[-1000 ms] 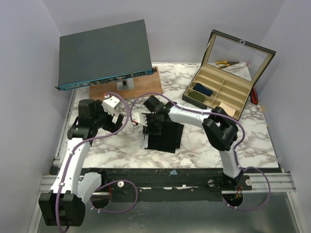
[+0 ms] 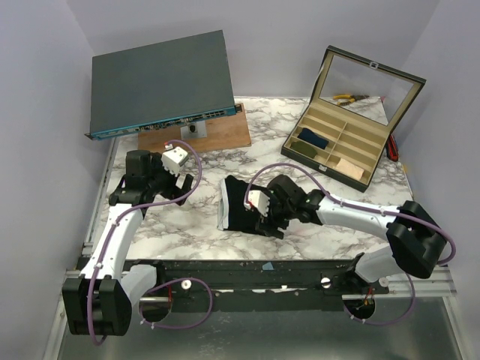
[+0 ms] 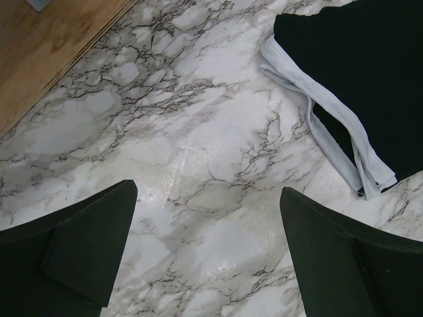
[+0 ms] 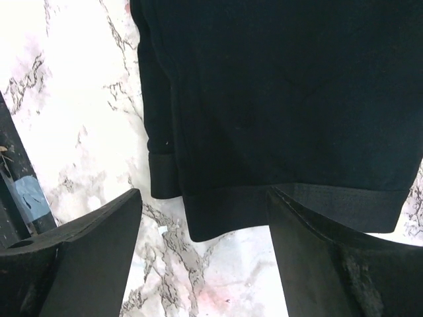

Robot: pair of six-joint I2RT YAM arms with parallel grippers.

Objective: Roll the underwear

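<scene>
The black underwear (image 2: 237, 210) lies folded flat on the marble table in the middle, its light grey band along its left side, seen also as cloth (image 3: 357, 79) in the left wrist view. My left gripper (image 2: 180, 186) hangs open left of it, over bare marble. My right gripper (image 2: 270, 229) is open above the cloth's near right part; in the right wrist view the cloth's layered edges (image 4: 231, 211) lie just beyond and between the fingertips.
A wooden board (image 2: 232, 131) with a network switch is at the back. An open organiser box (image 2: 345, 142) holding folded cloths is at the back right. Bare marble surrounds the cloth.
The right arm has moved to the right and toward the table's front edge, over the cloth's near part. The left arm has shifted only slightly.
</scene>
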